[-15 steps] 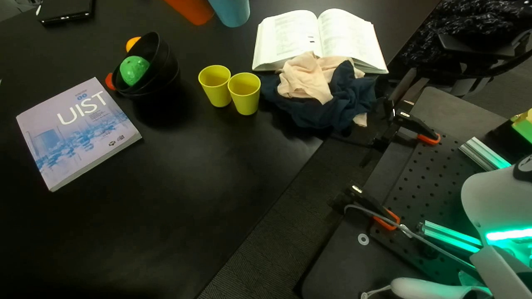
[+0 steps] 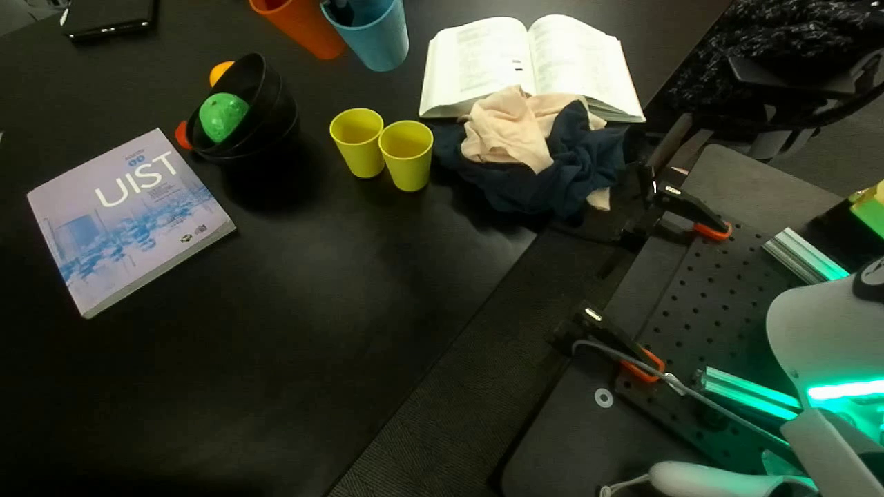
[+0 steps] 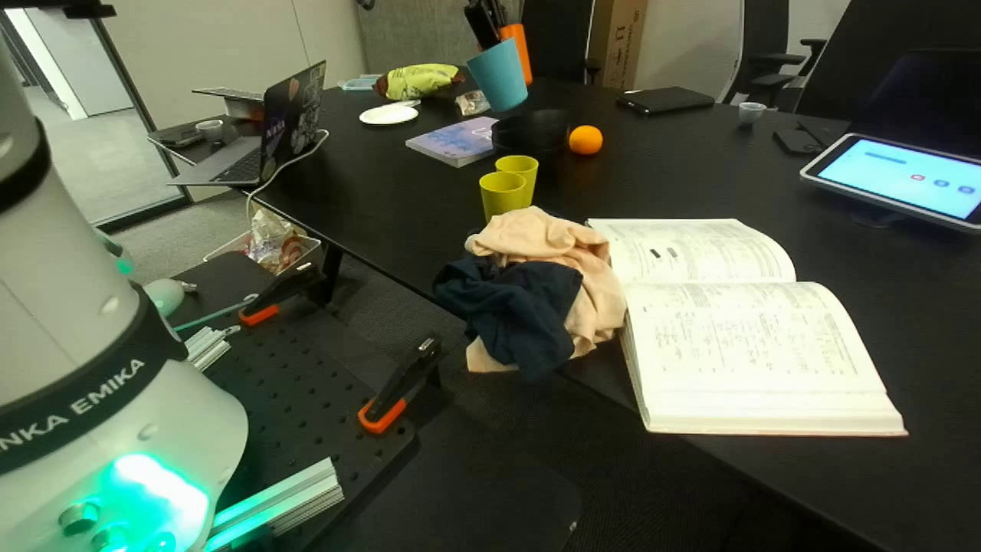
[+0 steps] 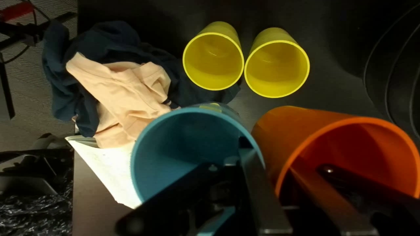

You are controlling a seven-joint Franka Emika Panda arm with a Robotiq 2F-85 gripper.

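A blue cup (image 4: 177, 145) and an orange cup (image 4: 315, 122) are side by side in the wrist view, their mouths facing the camera. My gripper is shut on their adjoining walls, one finger inside each cup. In exterior view 2 the blue cup (image 3: 499, 75) hangs tilted above the table, the orange cup (image 3: 517, 50) partly behind it. The same blue cup (image 2: 377, 37) and orange cup (image 2: 306, 25) are cut off at the top of exterior view 1. Two yellow cups (image 2: 358, 145) (image 2: 407, 157) stand upright together on the table.
Dark and peach cloths (image 2: 530, 149) lie bunched against an open book (image 2: 534, 62), near the table edge. Black bowls (image 2: 265, 108) with a green ball (image 2: 222, 116) sit left of the yellow cups, beside a UIST book (image 2: 128, 219). The near table area is clear.
In exterior view 1 the blue and orange cups have come together further down into the picture and slightly left. More of both shows now. The things on the table have not moved.
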